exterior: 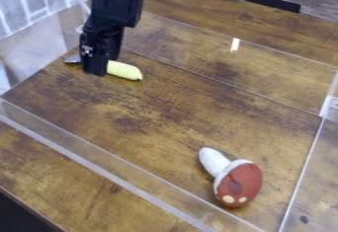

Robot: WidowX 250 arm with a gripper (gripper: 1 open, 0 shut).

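My black gripper point(98, 56) is lowered at the upper left, over a yellow-green handled utensil point(126, 71) with a grey metal end, which it partly hides. Whether the fingers touch it, and how far apart they are, is hard to tell. A toy mushroom point(235, 182) with a red-brown cap and white stem lies on its side at the lower right.
A clear-walled enclosure surrounds the wooden surface point(172, 117), with white mesh at the upper left. The middle of the surface is clear.
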